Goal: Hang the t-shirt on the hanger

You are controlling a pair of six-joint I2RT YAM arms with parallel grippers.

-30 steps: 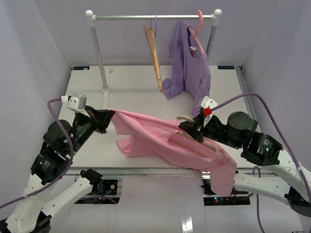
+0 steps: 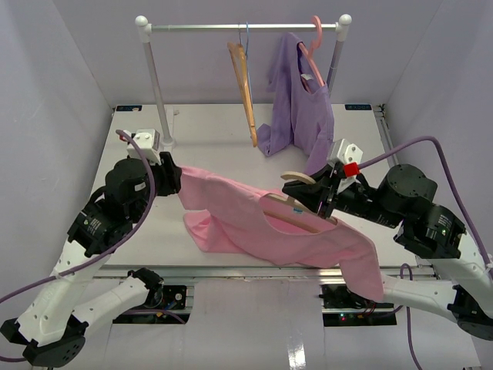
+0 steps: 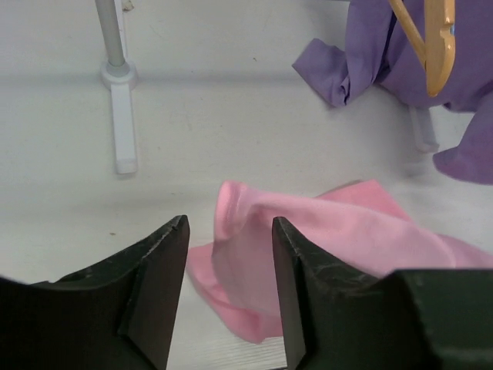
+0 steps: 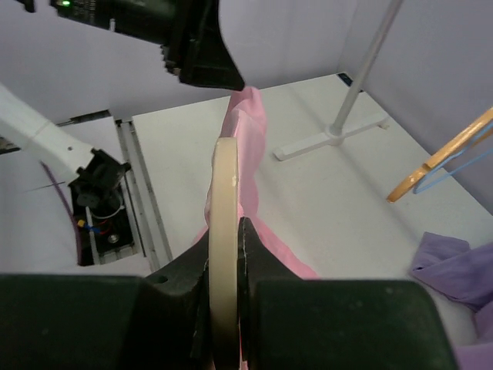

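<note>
The pink t shirt [image 2: 262, 231] hangs over a light wooden hanger, spread leftward above the table. My right gripper is shut on that hanger [image 4: 224, 185], seen upright between its fingers. My left gripper is at the shirt's raised left end [image 3: 239, 204]; in the left wrist view its fingers stand apart around the pink tip, and I cannot tell whether they touch it.
A white rail [image 2: 200, 28] at the back carries an empty wooden hanger, a thin blue hanger and a purple shirt [image 2: 300, 116] on a pink hanger. The table [image 2: 139, 239] is clear at the left.
My left gripper has risen and moved toward the back, its body turning more upright. My right gripper has risen slightly and shifted right with the hanger.
</note>
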